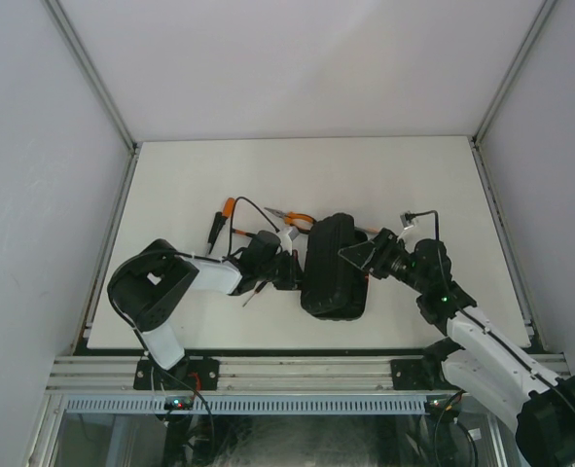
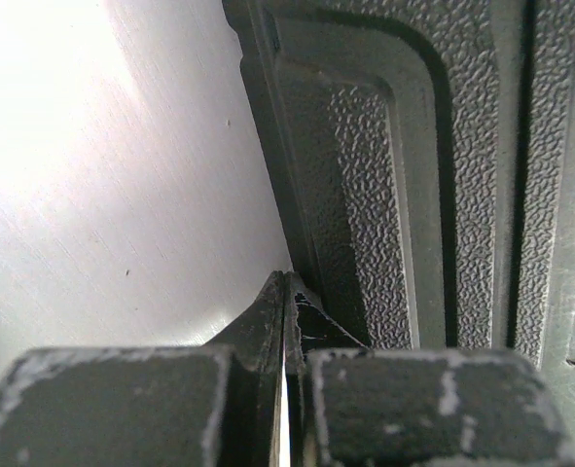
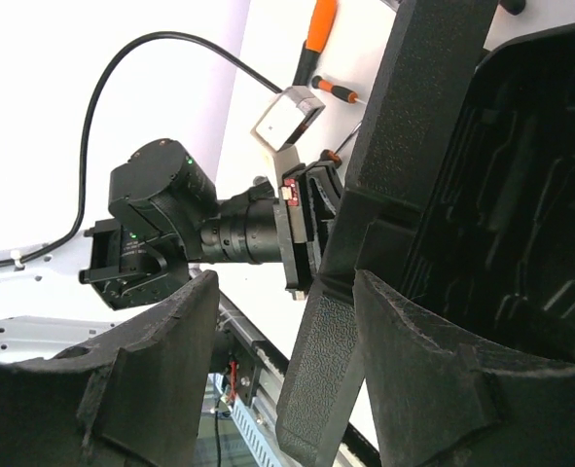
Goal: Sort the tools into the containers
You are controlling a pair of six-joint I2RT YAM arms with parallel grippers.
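Observation:
The black case point(image 1: 334, 268) stands in the middle of the table, its lid point(image 3: 418, 97) tilted up on the right side so that the dark, empty-looking inside point(image 3: 530, 195) shows in the right wrist view. My right gripper is open at the lid's right edge; one finger point(image 3: 379, 321) overlaps the lid in view, contact unclear. Against the case's left side point(image 2: 375, 195) my left gripper is shut, nothing visible between its fingers. Orange-handled pliers point(image 1: 295, 217) lie behind the case, and an orange-and-black tool point(image 1: 224, 219) lies at the left.
A small screwdriver point(image 3: 338, 90) and another thin tool point(image 1: 255, 293) lie close to my left arm. A thin orange tool point(image 1: 368, 231) shows behind the case on the right. The back and right of the table are otherwise clear.

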